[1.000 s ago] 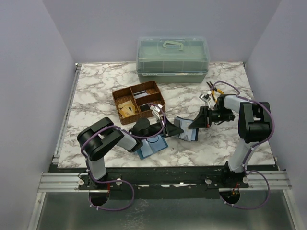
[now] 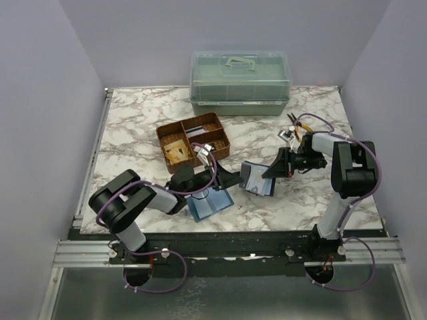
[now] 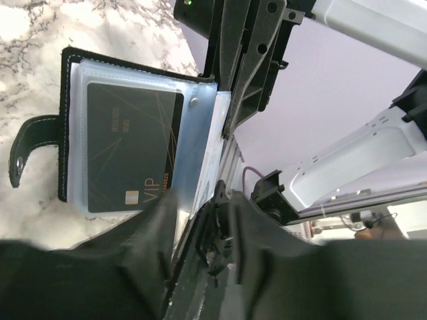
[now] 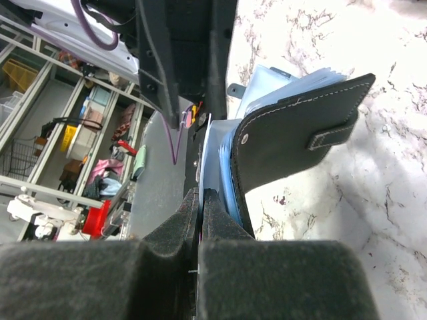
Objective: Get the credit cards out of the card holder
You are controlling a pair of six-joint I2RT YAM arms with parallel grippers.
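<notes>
The black card holder (image 2: 257, 179) is held up by my right gripper (image 2: 273, 172), shut on its edge and clear sleeves, as the right wrist view shows at the holder's black cover (image 4: 287, 133). In the left wrist view it lies open-faced, a dark VIP card (image 3: 130, 140) in a sleeve, its snap strap (image 3: 30, 143) sticking out left. My left gripper (image 2: 233, 179) is just left of the holder; its fingers, blurred at the bottom of its wrist view, stand apart with nothing visible between them.
A wicker divided basket (image 2: 163, 132) sits behind the left arm, a blue-white flat item (image 2: 210, 207) beneath it. A green lidded box (image 2: 240, 87) is at the back, pliers (image 2: 300, 123) at the right.
My left gripper and arm have drawn back leftward from the card holder. The holder and right gripper have moved only slightly.
</notes>
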